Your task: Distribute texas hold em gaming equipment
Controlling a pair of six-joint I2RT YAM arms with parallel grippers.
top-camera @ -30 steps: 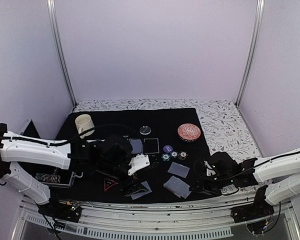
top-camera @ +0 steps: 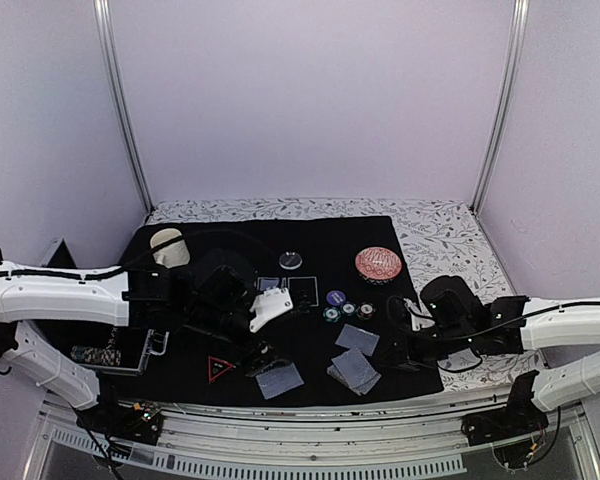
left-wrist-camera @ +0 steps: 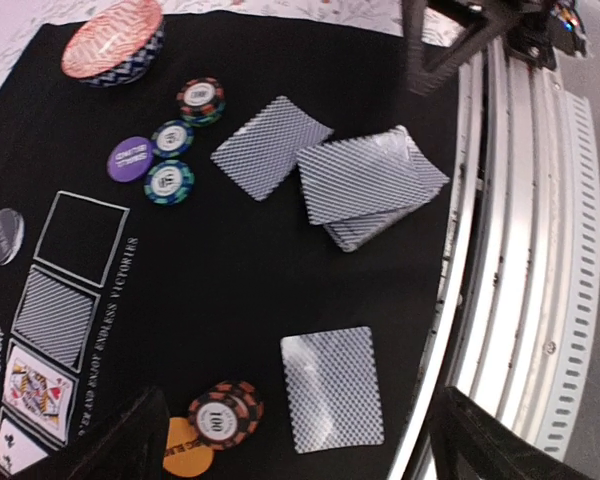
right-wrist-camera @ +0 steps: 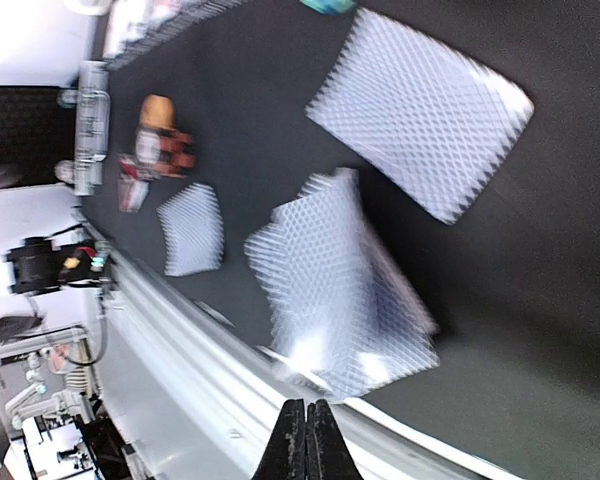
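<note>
The card deck (top-camera: 368, 386) lies near the front of the black mat, its top card (top-camera: 354, 367) turned askew over it. In the right wrist view that top card (right-wrist-camera: 315, 245) is blurred, beyond the fingertips. My right gripper is shut, nothing between its fingers, and the top card is outside them. Its dark fingers (left-wrist-camera: 417, 50) show blurred past the deck in the left wrist view. My left gripper stands open, empty, over a face-down card (left-wrist-camera: 332, 390). Another face-down card (left-wrist-camera: 270, 146) lies beside the deck.
Poker chips (top-camera: 349, 309) and the purple small blind disc (top-camera: 336, 298) lie behind the deck. A patterned bowl (top-camera: 378, 264) stands farther back, a white mug (top-camera: 169, 247) at back left. Red-black chips (left-wrist-camera: 225, 412) sit near the left gripper. Mat right of the chips is clear.
The fingers of my right gripper closed at the card deck without catching its top card. My right gripper has moved away from the deck. The top card has swung askew. My left arm has shifted slightly left and back, still open.
</note>
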